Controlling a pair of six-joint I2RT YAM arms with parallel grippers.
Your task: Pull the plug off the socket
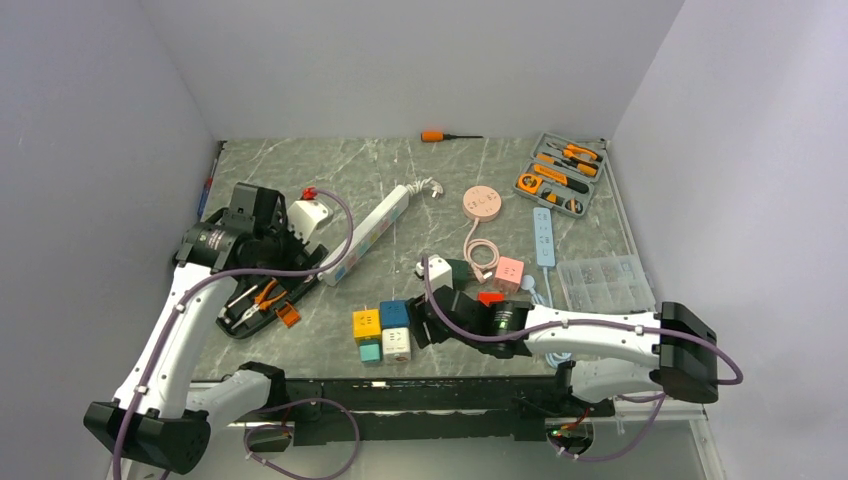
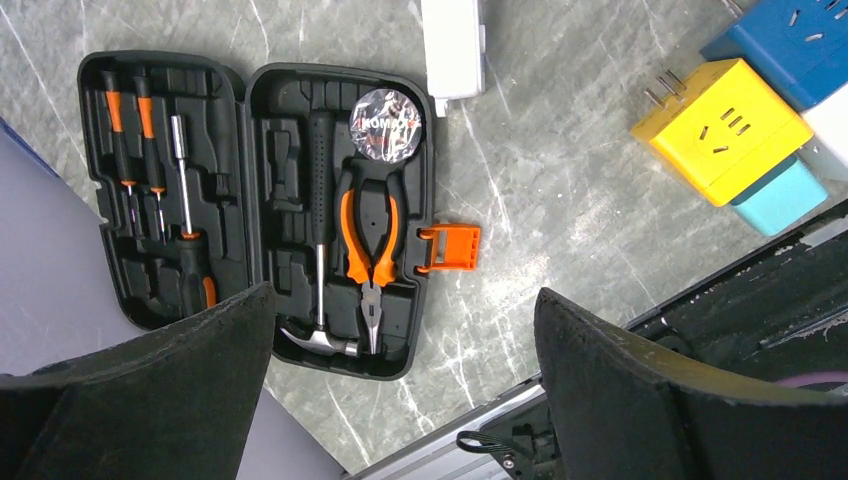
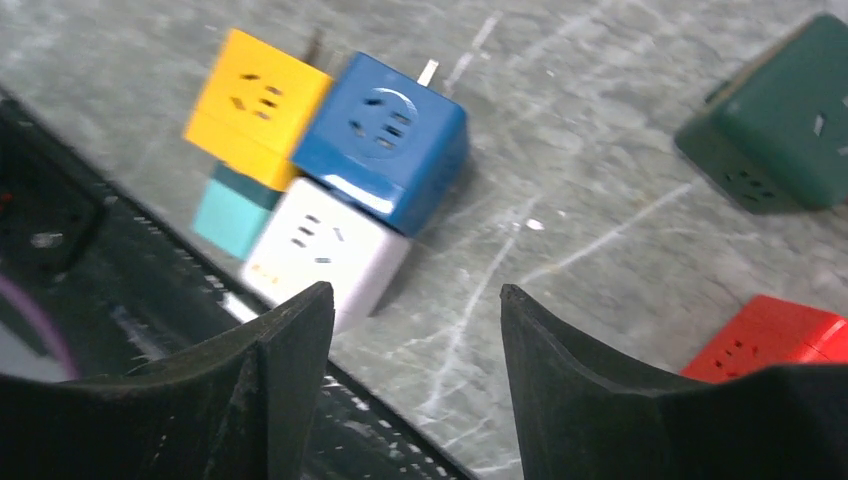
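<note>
A long white power strip [image 1: 365,236] lies diagonally at centre-left in the top view, its white plug [image 1: 434,187] on the table at the far end. At the front, yellow [image 1: 366,325], blue [image 1: 394,314], white [image 1: 396,345] and teal [image 1: 369,352] adapter blocks stand clustered side by side. Metal prongs [image 2: 670,85] stick out of the yellow block in the left wrist view. My right gripper is open just right of the cluster, nothing between its fingers. Over the black toolbox [image 2: 340,75], my left gripper stands open and empty.
Green [image 3: 780,120], red [image 3: 765,340] and pink [image 1: 508,274] blocks sit right of the right gripper. Behind are a round pink socket [image 1: 482,203] and a blue strip [image 1: 543,237]. A clear box [image 1: 605,284] lies at right. The back middle is mostly free.
</note>
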